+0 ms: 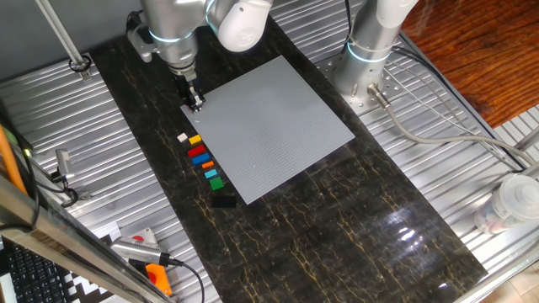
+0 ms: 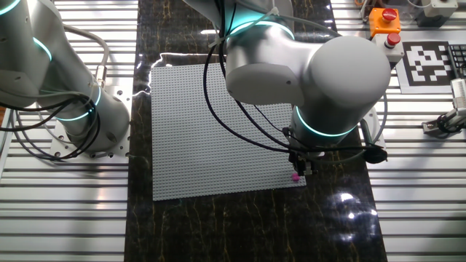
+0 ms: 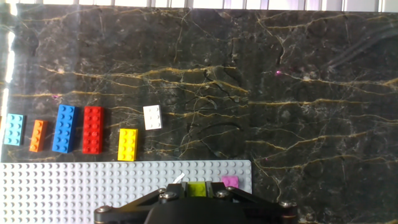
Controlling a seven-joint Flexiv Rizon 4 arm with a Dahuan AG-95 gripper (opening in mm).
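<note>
A grey studded baseplate [image 1: 269, 126] lies on the dark marbled board. At its corner, my gripper is low over the plate, shut on a yellow-green brick [image 3: 196, 186] whose two sides meet the fingers. Whether that brick touches the studs is hidden. A magenta brick [image 3: 229, 182] sits on the plate just right of the fingers in the wrist view; exterior view 2 also shows this magenta brick [image 2: 295, 177] by the gripper tip [image 2: 304, 169].
Beside the plate's edge is a row of loose bricks: white [image 3: 152, 117], yellow [image 3: 127, 144], red [image 3: 92, 129], blue [image 3: 63, 128], orange [image 3: 37, 135], light blue [image 3: 13, 129], green [image 1: 216, 183] and black [image 1: 224, 202]. Most of the plate is bare.
</note>
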